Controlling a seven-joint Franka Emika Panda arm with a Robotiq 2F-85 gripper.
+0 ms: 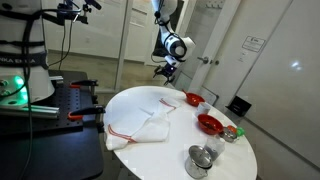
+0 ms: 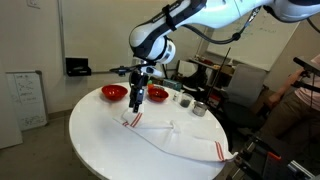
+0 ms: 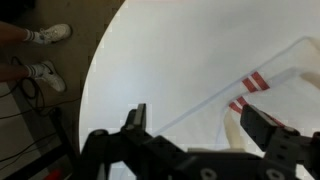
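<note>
A white cloth with red stripes (image 3: 290,88) lies on the white round table (image 3: 165,50), and its edge runs below my gripper in the wrist view. The gripper is open, its dark fingers wide apart, with nothing held between them. From the first exterior view, the gripper (image 1: 166,72) is over the far side of the table. The white cloth (image 1: 143,130) is spread, rumpled, on the table. In the second exterior view the gripper (image 2: 136,104) points down close to the white cloth (image 2: 150,122); the exact gap cannot be told.
Red bowls (image 1: 209,124) stand along the table's right side, with a metal pot (image 1: 198,159) nearer the front. A black chair (image 1: 238,105) is beyond. The table's left part (image 2: 95,140) is bare.
</note>
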